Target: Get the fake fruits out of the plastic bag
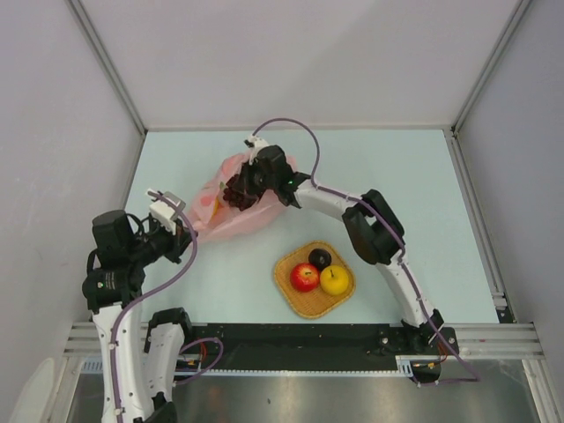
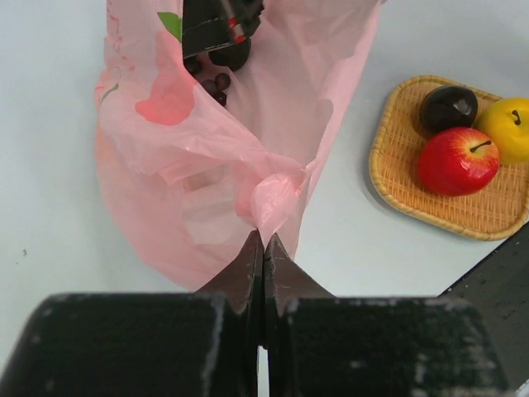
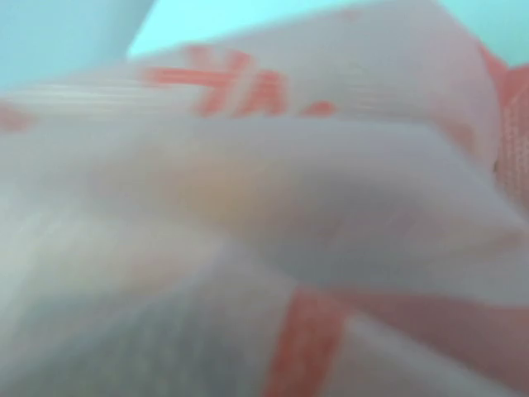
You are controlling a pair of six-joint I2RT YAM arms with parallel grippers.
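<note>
The pink plastic bag (image 1: 242, 222) lies at the back left of the table, its mouth spread. Its near corner is pinched in my left gripper, which is shut on the film. Inside the bag are a dark red grape bunch (image 1: 236, 196) and a yellow fruit (image 1: 216, 204) mostly behind film. My right gripper (image 1: 248, 183) reaches into the bag over the grapes and is shut; the arm hides its tips from above, and no held fruit shows. In the right wrist view, blurred bag film (image 3: 372, 198) covers everything.
A wicker tray (image 1: 304, 306) at the front middle holds a red apple (image 1: 305, 278), a yellow apple (image 1: 335, 280) and a dark round fruit (image 1: 320, 258). The right half of the table is clear apart from my right arm.
</note>
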